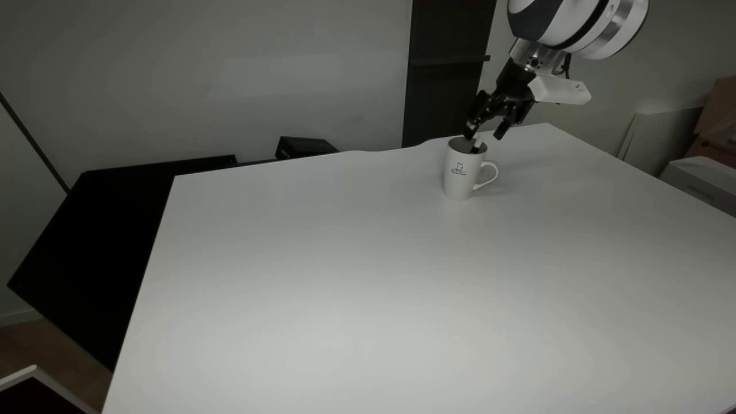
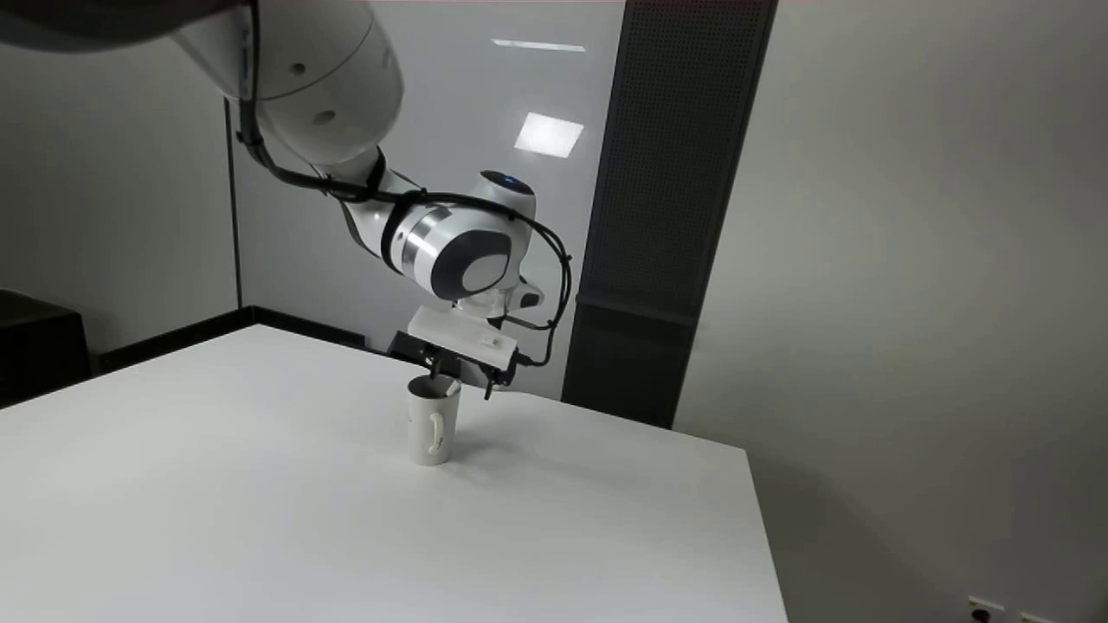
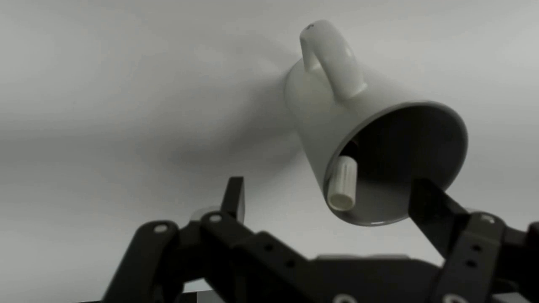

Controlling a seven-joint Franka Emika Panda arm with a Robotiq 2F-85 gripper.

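Observation:
A white mug (image 1: 458, 178) with a small dark print stands upright near the far edge of the table; its handle (image 3: 333, 58) shows in the wrist view. Inside it leans a marker (image 3: 343, 184), its pale end up by the rim and its lower part hidden in the mug. My gripper is open just above the mug, with nothing held. One finger (image 3: 432, 212) reaches over the mug's opening, while the other finger (image 3: 233, 199) hangs outside it. From the second exterior view, the gripper (image 2: 462, 382) hovers over the mug (image 2: 432, 427) and its back side.
The white table (image 1: 345, 290) is otherwise bare, with wide free room in front of the mug. Its far edge lies close behind the mug. A dark panel (image 2: 665, 208) stands against the wall beyond.

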